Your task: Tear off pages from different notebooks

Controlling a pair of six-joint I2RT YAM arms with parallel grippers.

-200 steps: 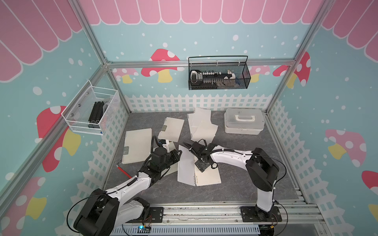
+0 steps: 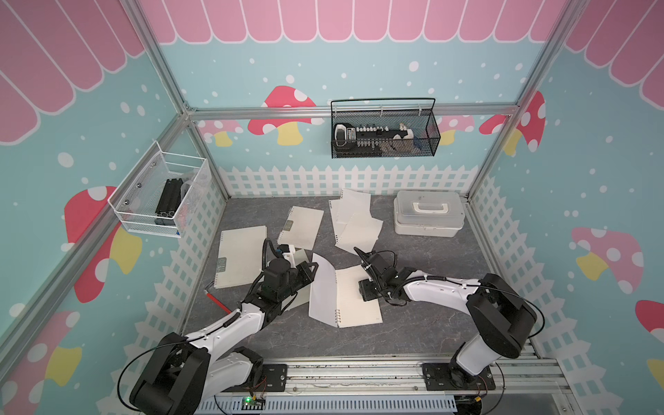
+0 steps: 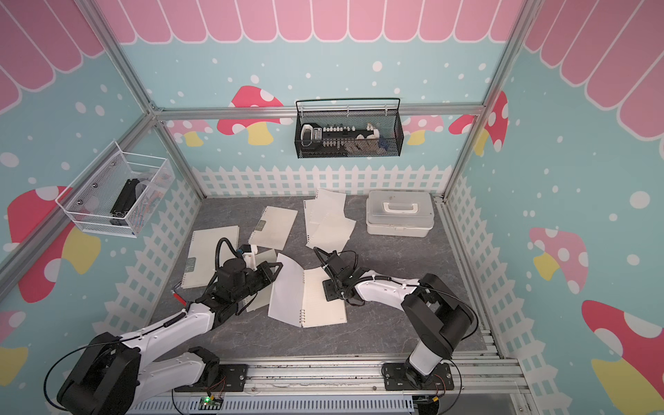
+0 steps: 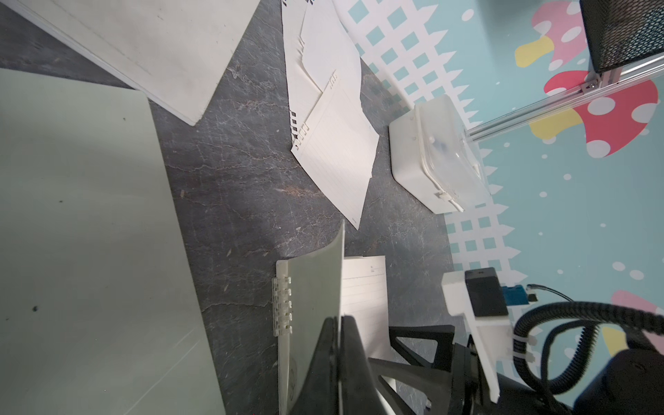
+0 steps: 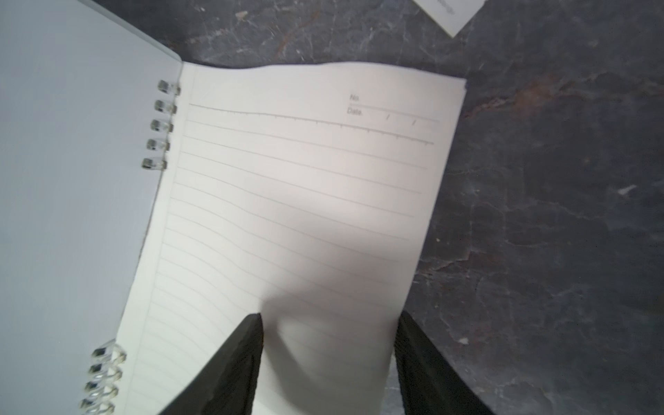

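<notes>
An open spiral notebook (image 2: pixel 356 311) lies at the front middle, its cover (image 2: pixel 321 297) raised on the left. My left gripper is shut on that cover's edge, holding it upright. My right gripper is part open over the lined page (image 5: pixel 290 207), one finger at the page's right edge and the other on the paper's shadowed area. Whether it touches the paper is unclear. Loose torn pages (image 2: pixel 358 231) with punched edges lie behind.
Closed notebooks (image 2: pixel 242 252) lie left and back left. A plastic box (image 2: pixel 429 221) stands at the back right. A red-handled object (image 2: pixel 218 301) lies at the left front. Free table shows at the right.
My right gripper has moved right across the page toward its outer edge. The notebook has shifted slightly left. My left arm has barely moved.
</notes>
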